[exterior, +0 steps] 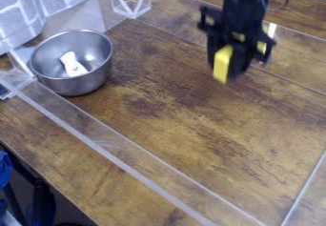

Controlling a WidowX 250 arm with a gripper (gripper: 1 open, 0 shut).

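Observation:
My gripper [235, 53], a dark blurred shape at the upper right, is shut on a yellow block [223, 63] held above the wooden table [166, 144]. At the left stands a steel bowl [74, 77] with a small white object [71, 62] inside it.
Clear plastic strips run along the left and right edges of the table. A pale, crumpled covering [38, 10] is at the upper left. The middle and front of the table are clear.

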